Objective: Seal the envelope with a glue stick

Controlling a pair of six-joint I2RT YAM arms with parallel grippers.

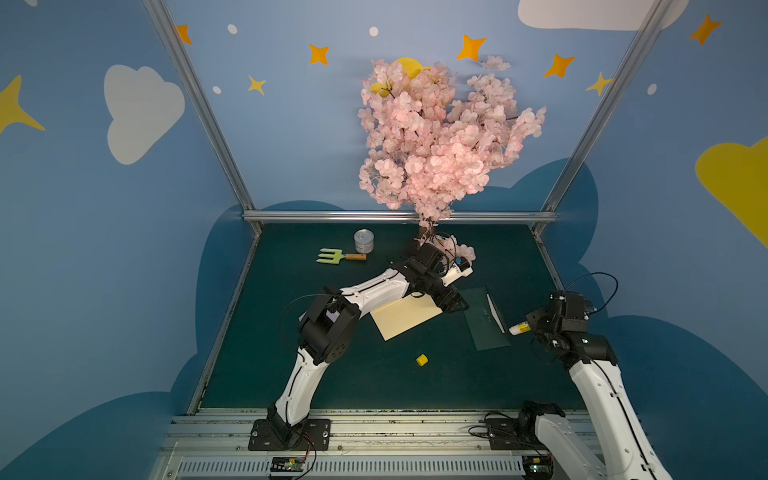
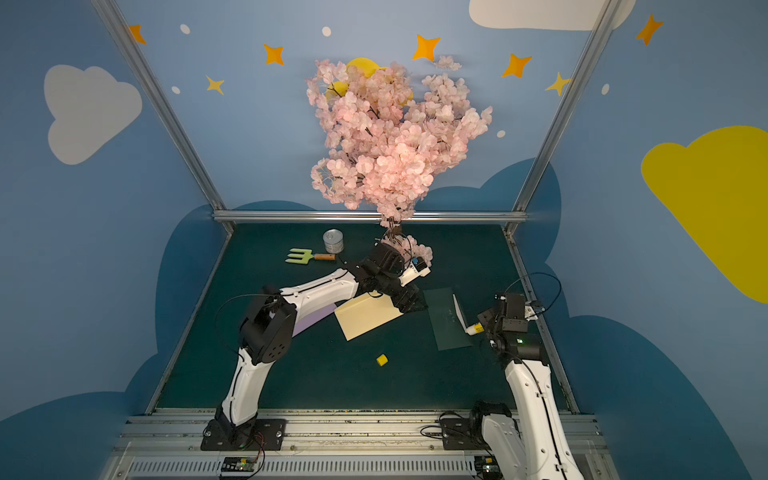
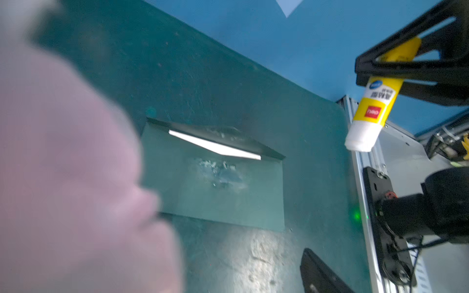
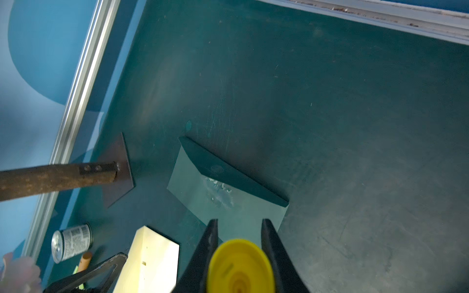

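The dark green envelope (image 1: pixel 484 324) lies on the mat right of centre. Its flap stands part raised with a white edge showing, and a wet glue smear (image 3: pixel 222 175) marks the body below it. My right gripper (image 1: pixel 534 323), off the envelope's right side, is shut on the yellow-and-white glue stick (image 3: pixel 377 105), whose white end points down, clear of the paper. Over the envelope's left edge is my left gripper (image 1: pixel 456 304), open and empty; only one of its fingers (image 3: pixel 320 276) shows in the left wrist view. A small yellow cap (image 1: pixel 422 360) lies toward the front.
A cream envelope (image 1: pixel 404 317) sits under the left arm, with a purple one (image 2: pixel 313 320) beside it. Pink blossoms (image 3: pixel 88 171) block much of the left wrist view. Behind are a can (image 1: pixel 364 240) and a garden fork (image 1: pixel 342 257). The front right mat is clear.
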